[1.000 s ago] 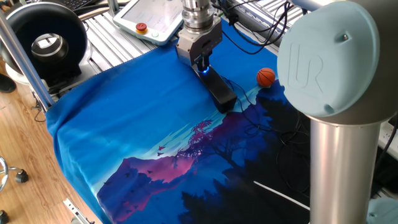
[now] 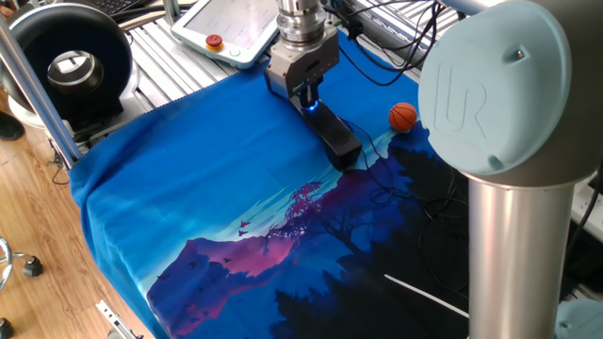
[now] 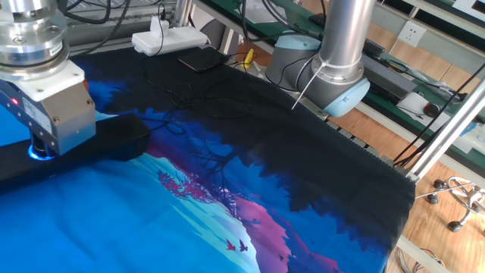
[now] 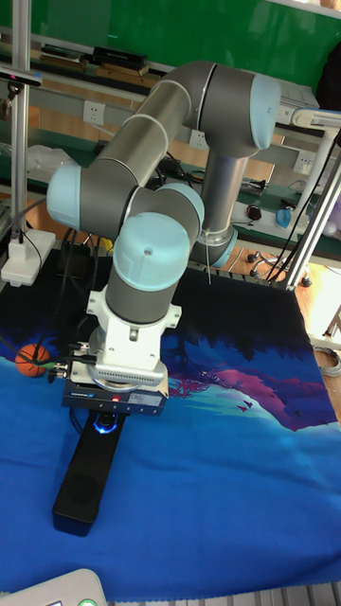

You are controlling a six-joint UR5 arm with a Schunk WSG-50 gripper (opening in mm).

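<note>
A long black speaker bar [image 2: 336,139] lies on the blue printed cloth, its knob ringed by a blue light [image 3: 42,155]. My gripper [image 2: 309,100] points down at that lit knob, its fingertips right at it. Whether they grip the knob or only touch it, I cannot tell, since the fingers are small and dark here. From the opposite side the gripper body covers the fingers, with the speaker [image 4: 80,495] reaching out below it.
An orange ball [image 2: 402,117] rests on the cloth [image 2: 188,160] beside the speaker. A thin black cable trails from the speaker. A teach pendant [image 2: 231,28] with a red button lies past the cloth's edge. Much of the cloth is bare.
The speaker and my gripper have shifted very slightly together, a little right. The ball and cloth have stayed put.
</note>
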